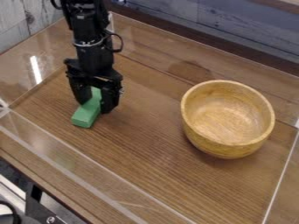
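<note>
My black gripper (93, 91) reaches down from the top left over a green object (86, 114) lying on the wooden table (176, 175). Its fingers straddle the upper end of the green object and partly hide it; whether they touch it I cannot tell. The gripper is open.
A yellow bowl (228, 118) stands on the right side of the table. A blue-grey band runs along the back right. The middle and front of the table are clear.
</note>
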